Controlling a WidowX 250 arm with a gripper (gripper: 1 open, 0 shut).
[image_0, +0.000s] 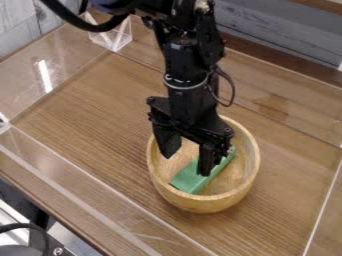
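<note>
A black robot gripper (190, 140) hangs from the top of the view over a round wooden bowl (203, 201), its fingers apart and reaching down to the bowl's rim area. In the bowl lies a green block (190, 178), partly hidden behind the right finger. Whether the fingers touch the block cannot be told for sure.
The wooden table (74, 130) is mostly clear to the left and right of the bowl. Clear plastic pieces sit at the upper left and left edge, and a black cable lies at the lower left.
</note>
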